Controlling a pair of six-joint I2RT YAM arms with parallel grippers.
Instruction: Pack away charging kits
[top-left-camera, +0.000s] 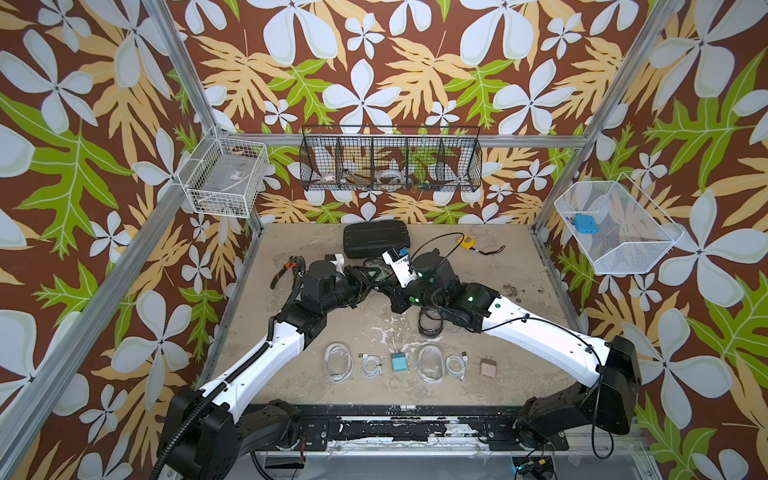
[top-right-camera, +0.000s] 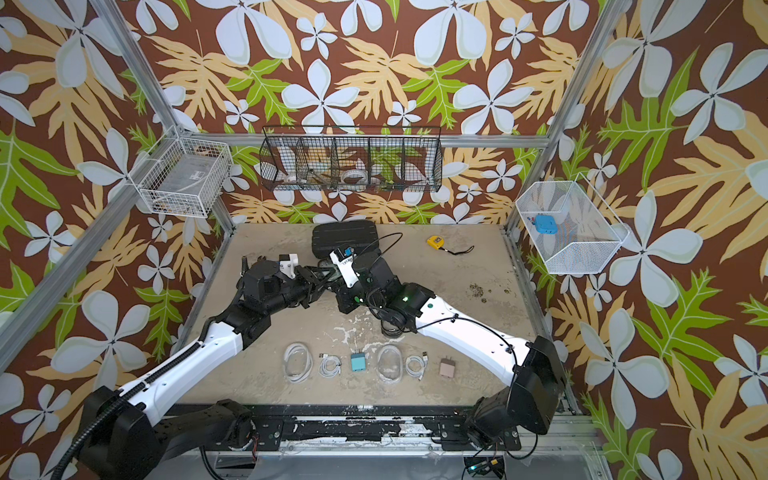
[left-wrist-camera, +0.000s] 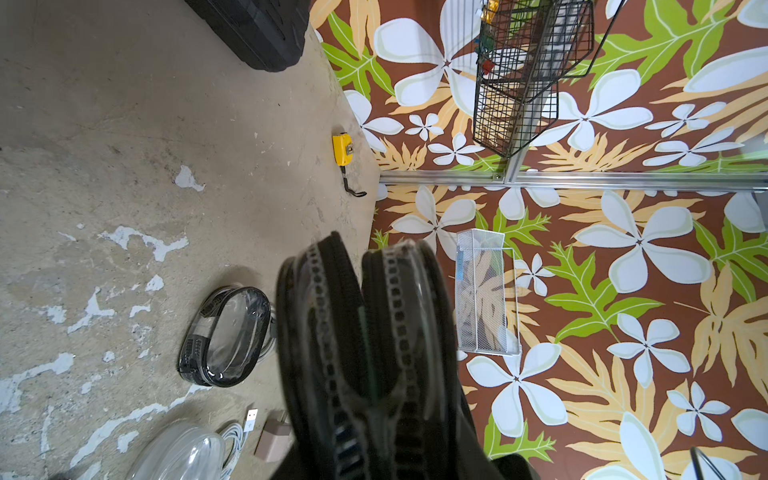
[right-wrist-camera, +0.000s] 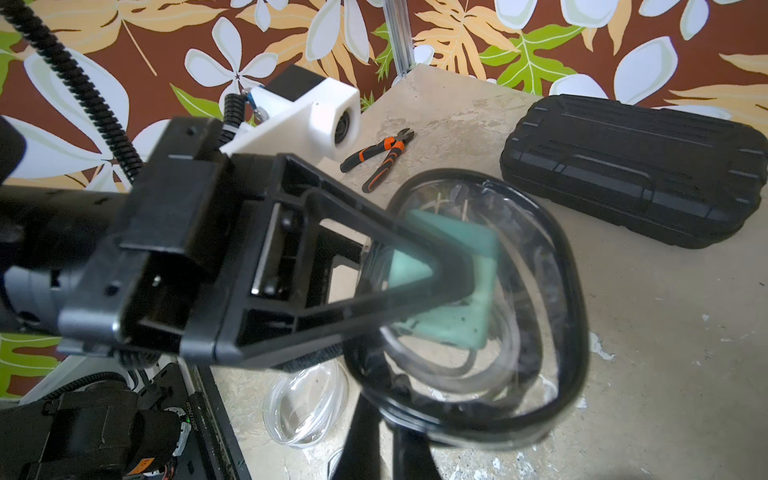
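Observation:
A clear, black-rimmed pouch (right-wrist-camera: 552, 320) with a teal charger (right-wrist-camera: 480, 312) and a coiled pale cable inside is up in the air in the right wrist view. My left gripper (top-left-camera: 369, 276) is shut on it; one finger (right-wrist-camera: 448, 280) crosses the pouch's near face. The left wrist view has its two zip-edged halves (left-wrist-camera: 316, 320) standing slightly apart at the top. At the pouch's lower rim, my right gripper is shut; whether a thin zip pull is between its fingertips cannot be told. Clear pouches (top-left-camera: 338, 361), white cables (top-left-camera: 370, 365), a teal charger (top-left-camera: 399, 361) and a pinkish charger (top-left-camera: 488, 367) lie in the front row.
Another black-rimmed clear pouch (left-wrist-camera: 228, 336) lies mid-table. Behind the grippers sits a black case (top-left-camera: 376, 238). Pliers (right-wrist-camera: 384, 156) lie left, a yellow tape measure (top-left-camera: 466, 242) back right. Wire baskets (top-left-camera: 392, 164) hang on the walls. The right side of the table is mostly clear.

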